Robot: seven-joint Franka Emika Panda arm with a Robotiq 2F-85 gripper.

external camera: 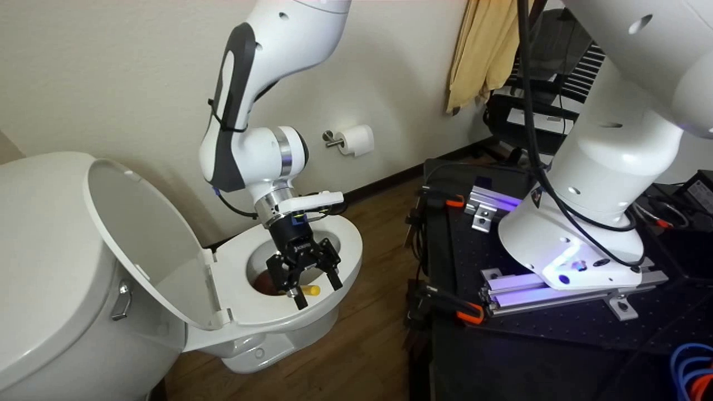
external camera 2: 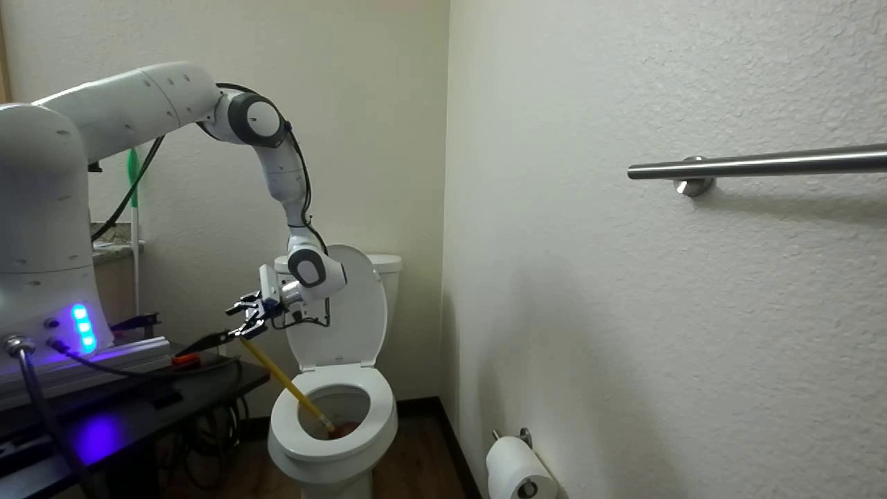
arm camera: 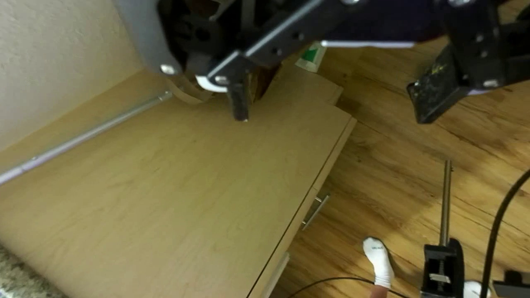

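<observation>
A plunger with a yellow handle (external camera 2: 287, 384) leans in the toilet bowl, its reddish-brown cup (external camera 2: 343, 430) down inside. The handle slants up over the white seat (external camera 2: 380, 407) toward the table side. My gripper (external camera: 318, 293) is open over the bowl, its fingers spread to either side of the handle end (external camera: 310, 290) as seen in exterior view 1. From exterior view 2 the handle's top shows just below the gripper (external camera 2: 232, 324). Between the fingers in the wrist view there is only cabinet and floor, no handle. Contact cannot be told.
Behind the bowl the toilet lid (external camera: 150, 234) stands raised against the tank (external camera: 53, 220). A toilet paper roll (external camera: 357, 140) hangs on the wall. The black table (external camera: 461, 361) carries clamps and my base. A wood cabinet (arm camera: 174, 198) and a socked foot (arm camera: 377, 258) appear in the wrist view.
</observation>
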